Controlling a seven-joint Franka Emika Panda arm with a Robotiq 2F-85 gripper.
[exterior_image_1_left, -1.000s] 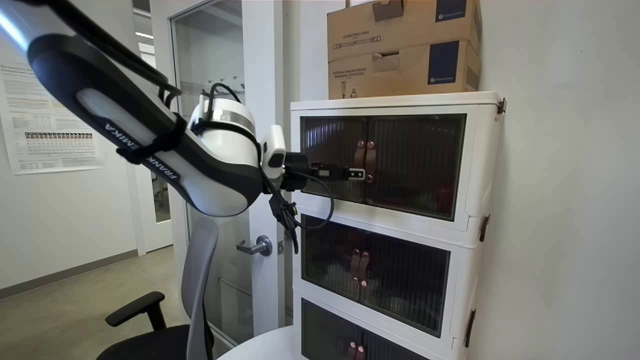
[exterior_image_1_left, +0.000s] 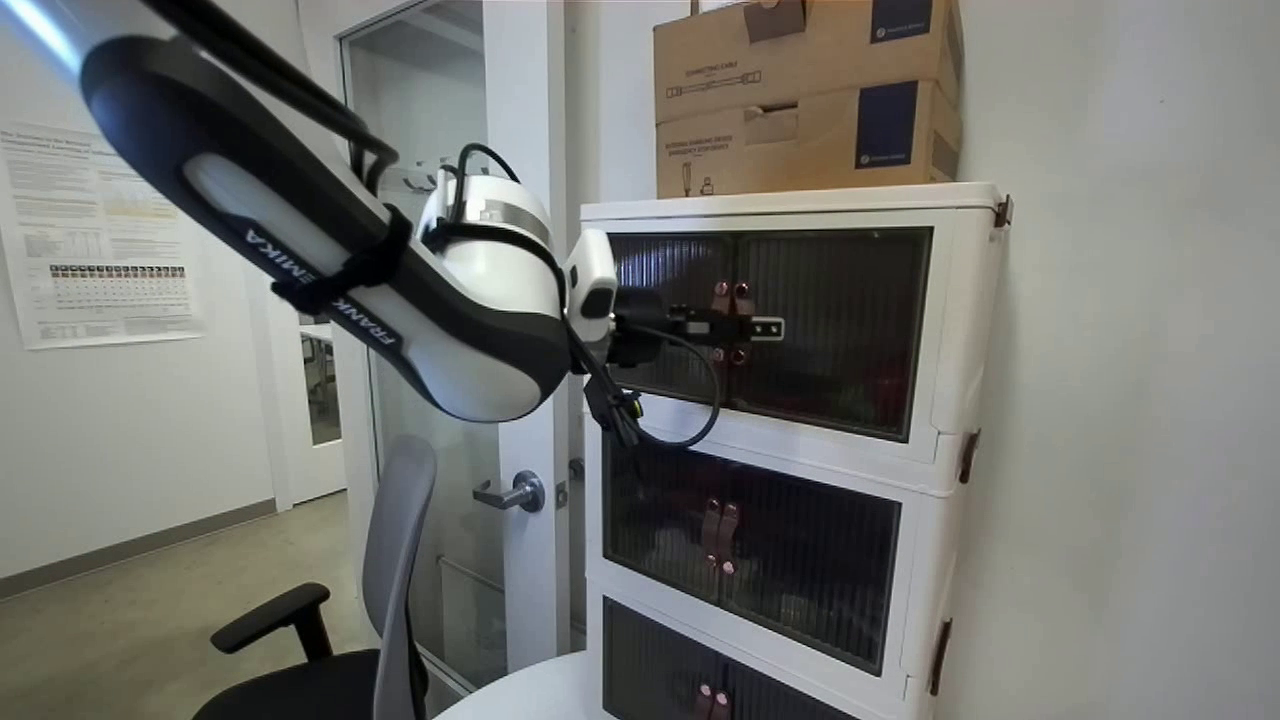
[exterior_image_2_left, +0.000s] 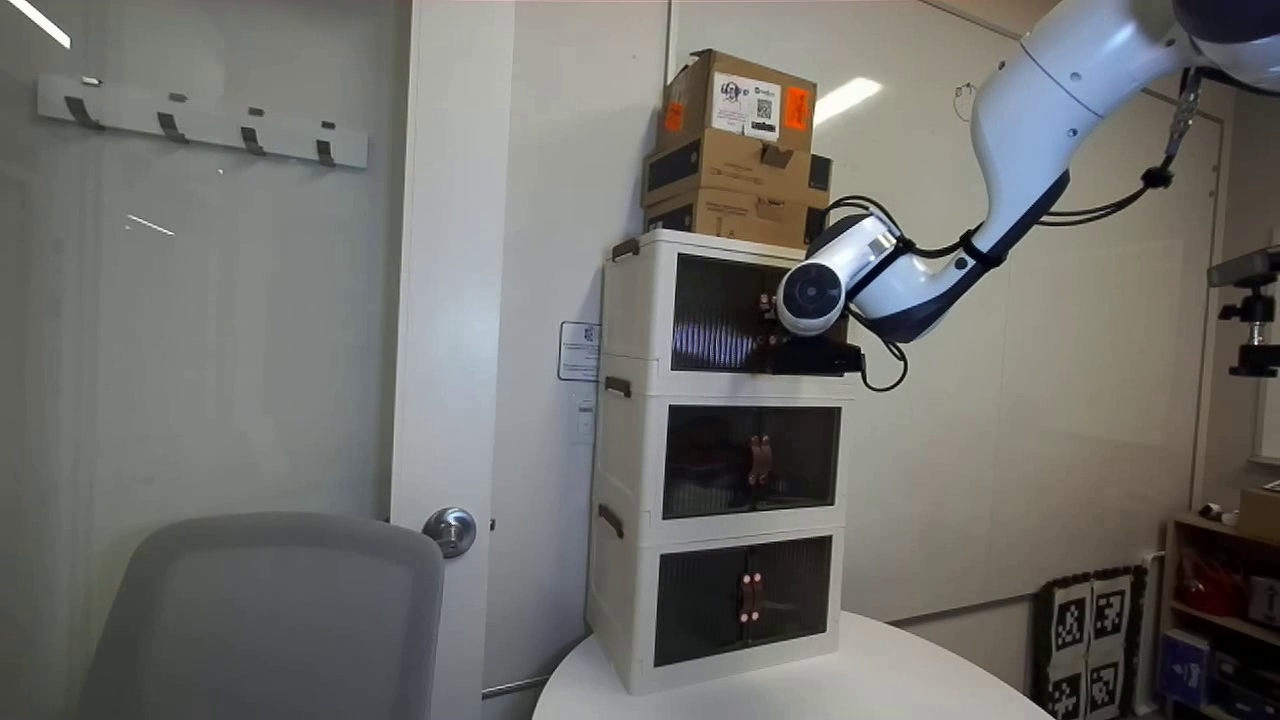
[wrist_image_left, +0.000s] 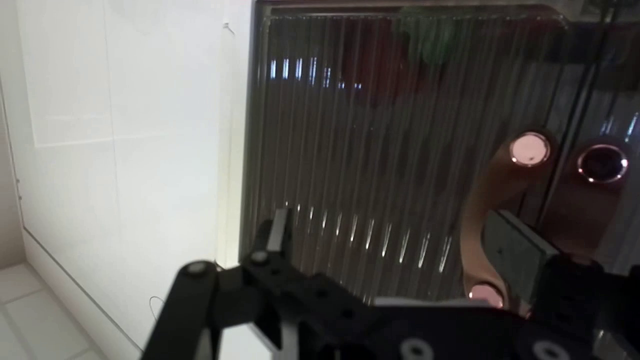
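Observation:
The top cabinet's left door (wrist_image_left: 360, 156) is shut, dark and ribbed, and fills much of the wrist view. A brown strap handle (wrist_image_left: 477, 216) with round rivets bows out at its right edge; the other door's strap (wrist_image_left: 579, 210) lies beside it. My gripper is open in front of the door, its fingers wide apart. One finger (wrist_image_left: 517, 255) is right against the bowed strap, on the side facing the door seam; whether it reaches behind the strap I cannot tell. The other finger (wrist_image_left: 277, 231) is near the door's left edge. In exterior view 1 the gripper (exterior_image_1_left: 768, 328) overlaps the handles.
Two more cabinet tiers (exterior_image_2_left: 752, 462) stand below on a white round table (exterior_image_2_left: 840, 678). Cardboard boxes (exterior_image_2_left: 738, 168) are stacked on top. A chair (exterior_image_2_left: 264, 612) and a door with a knob (exterior_image_2_left: 450, 530) are to the left. Air before the lower tiers is clear.
The arm has moved right and slightly up in exterior view 1, bringing the gripper across the top cabinet's handles. The cabinet doors look unmoved.

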